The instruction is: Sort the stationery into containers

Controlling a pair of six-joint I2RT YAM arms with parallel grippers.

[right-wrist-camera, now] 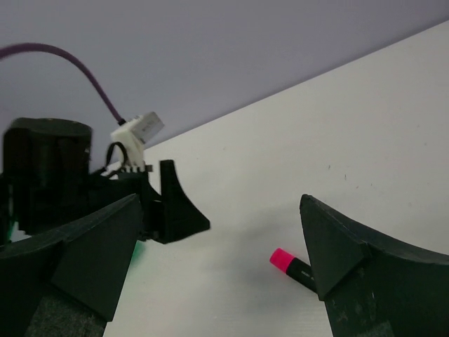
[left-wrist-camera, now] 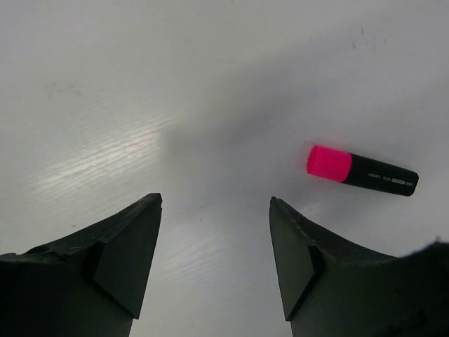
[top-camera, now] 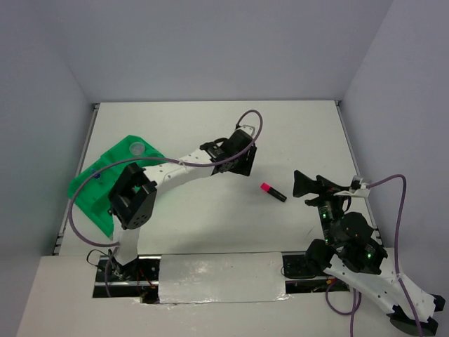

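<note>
A pink-capped black marker (top-camera: 274, 192) lies on the white table, right of centre; in the left wrist view the marker (left-wrist-camera: 361, 171) is right of my left gripper, whose fingers stand apart with only bare table between them. That gripper is raised over the middle, up and left of the marker. The green sectioned container (top-camera: 88, 193) is at the left, partly hidden by the left arm. My right gripper (top-camera: 311, 189) stands open at the right; in its wrist view the marker (right-wrist-camera: 287, 263) shows beside its right finger.
A clear round item (top-camera: 137, 149) and a small blue item (top-camera: 96, 173) sit in the container. The back and middle of the table (top-camera: 189, 123) are clear. Walls bound the table at the back and sides.
</note>
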